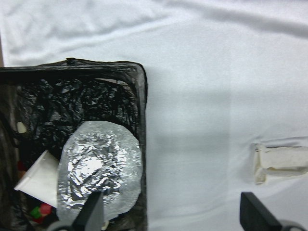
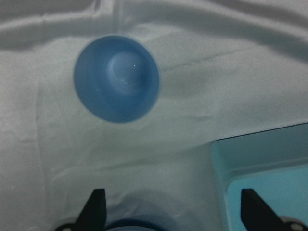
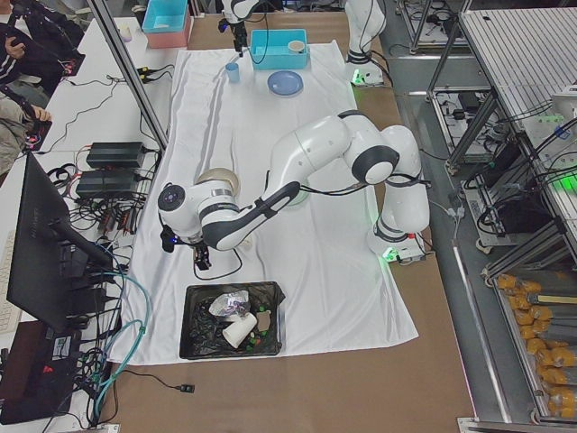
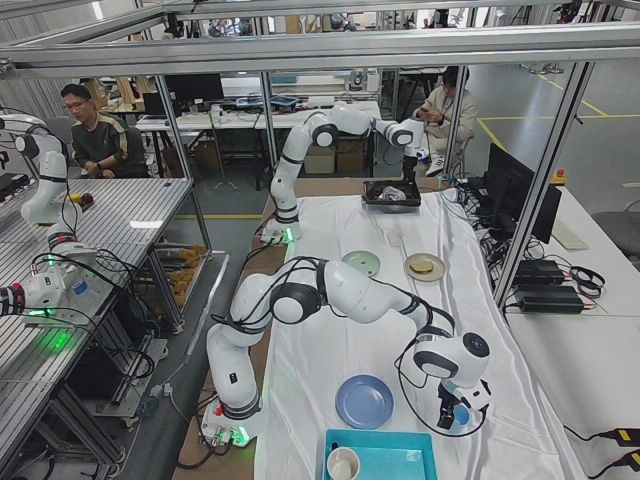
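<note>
My left gripper (image 3: 187,251) is open above the cloth beside a black lined bin (image 3: 186,325). In the left wrist view the bin holds a crumpled silvery plastic item (image 1: 99,163) and a white cup (image 1: 38,178); a pale wrapper-like piece (image 1: 281,156) lies on the cloth beside it. At the other end my right gripper (image 4: 457,408) is open above a blue cup (image 2: 115,77), with a turquoise tray (image 2: 262,192) alongside and nothing between its fingers.
A blue plate (image 4: 365,400), a green plate (image 4: 360,263) and a tan plate (image 4: 424,267) with yellow contents rest on the white cloth. A monitor and cables line the table's side.
</note>
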